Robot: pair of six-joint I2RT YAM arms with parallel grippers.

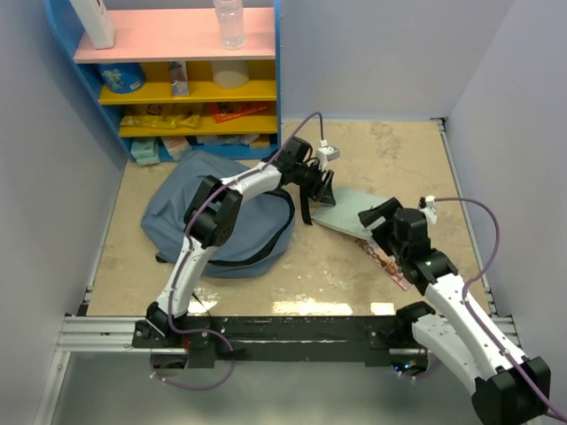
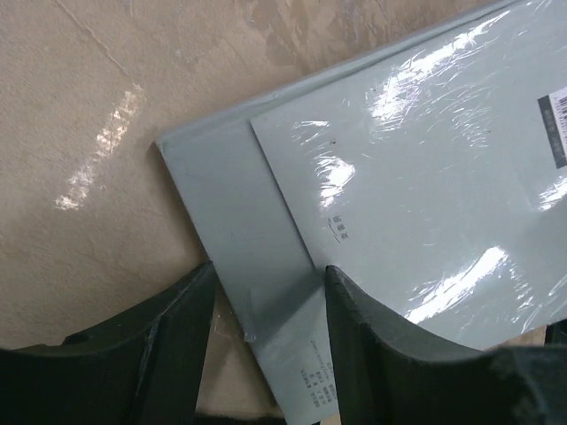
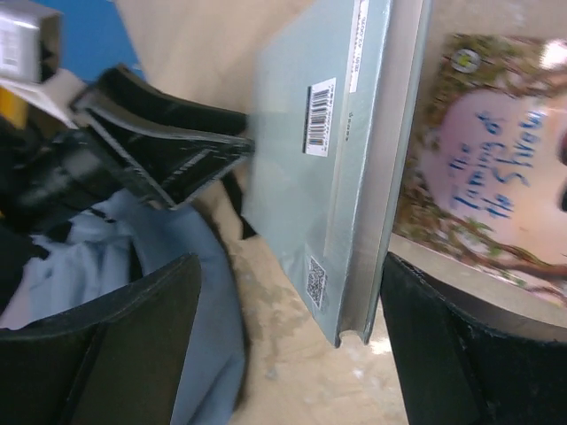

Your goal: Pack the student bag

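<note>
A grey book [image 1: 345, 211] lies on the tan table, with my left gripper [image 1: 321, 190] shut on its left edge; in the left wrist view the left fingertips [image 2: 267, 282] press on that edge, beside a clear-wrapped cover. In the right wrist view my right gripper stands open around the book's spine [image 3: 368, 177], whose end is between its fingers. A printed book [image 3: 487, 159] with a pink label lies beside and partly under the grey one. The grey-blue bag [image 1: 182, 230] lies open-sided at the left of the table.
A blue shelf unit [image 1: 266, 88] with pink [image 1: 168, 35] and yellow boards holds bottles, packets and boxes at the back left. The table's back right is clear; walls border it.
</note>
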